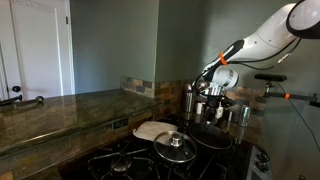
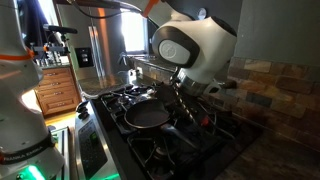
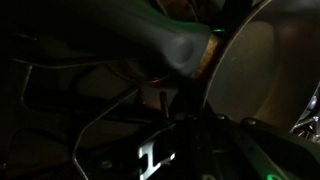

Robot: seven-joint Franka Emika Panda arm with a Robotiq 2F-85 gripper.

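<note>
A dark frying pan (image 1: 211, 135) sits on the stove at the right, below my arm. In exterior view 2 the pan (image 2: 148, 114) stands with its handle (image 2: 184, 137) pointing to the lower right. Up close, the wrist view shows the pan's inner wall (image 3: 247, 75) and thick dark handle (image 3: 150, 30). My gripper is down at the pan's edge and looks shut on the rim, though the dark fingers hide much of the contact. The arm blocks part of the far pan edge in exterior view 2.
A glass-lidded pan (image 1: 175, 147) stands left of the frying pan on the stove. Behind it lies a pale board or cloth (image 1: 154, 130). Several bottles and canisters line the back right. A long bare countertop (image 1: 75, 112) extends to the left.
</note>
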